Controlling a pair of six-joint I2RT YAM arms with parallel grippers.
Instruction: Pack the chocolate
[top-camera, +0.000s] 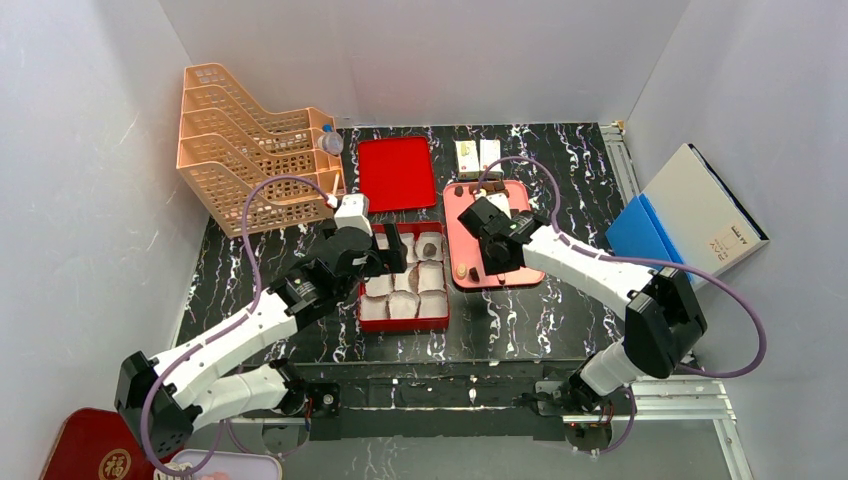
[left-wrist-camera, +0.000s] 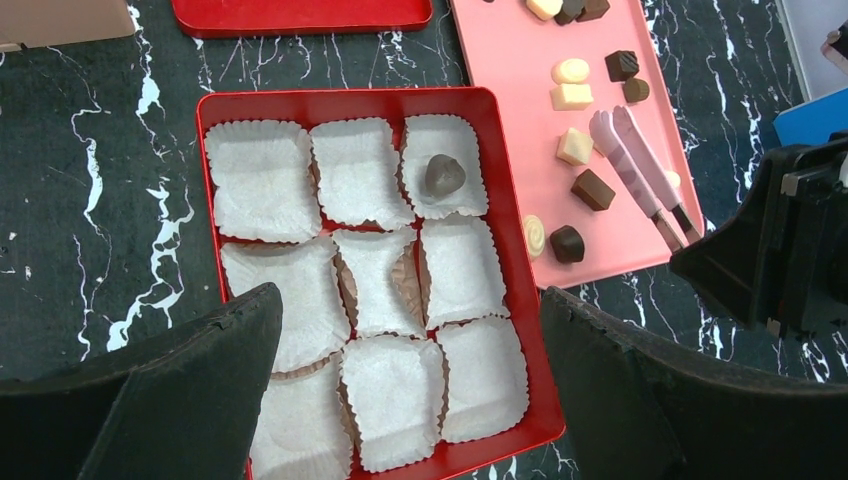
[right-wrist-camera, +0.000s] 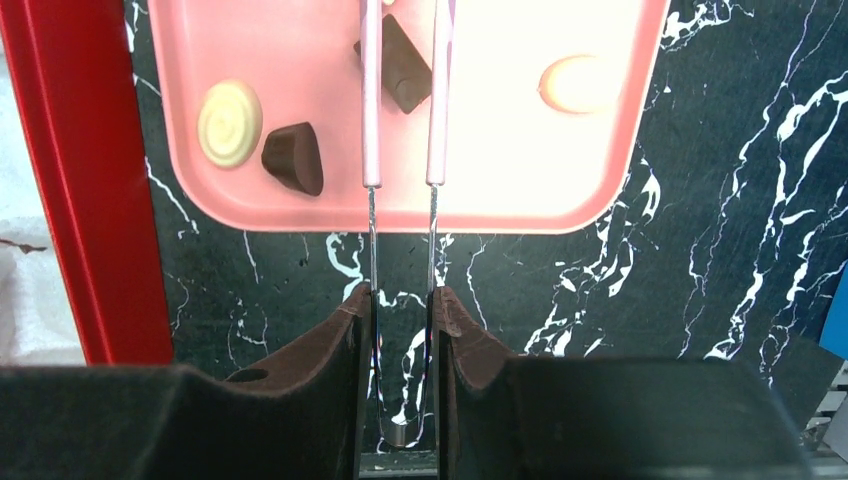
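A red box (left-wrist-camera: 205, 170) with paper-lined compartments holds one grey-brown chocolate (left-wrist-camera: 444, 176), top right. Beside it, the pink tray (right-wrist-camera: 200, 30) carries dark and pale chocolates, including a cone (right-wrist-camera: 293, 158) and a pale swirl (right-wrist-camera: 229, 123). My right gripper, fitted with pink-tipped tongs, is part open over the tray's front, the tips either side of the view's middle near a brown block (right-wrist-camera: 398, 70); whether anything is between them is unclear. My left gripper stands open above the box, nothing visible between its fingers.
A red lid (top-camera: 395, 172) lies behind the box. An orange rack (top-camera: 240, 140) stands back left, two cartons (top-camera: 467, 158) at the back, and blue and white folders (top-camera: 640, 228) at the right. Bare marble surrounds the trays.
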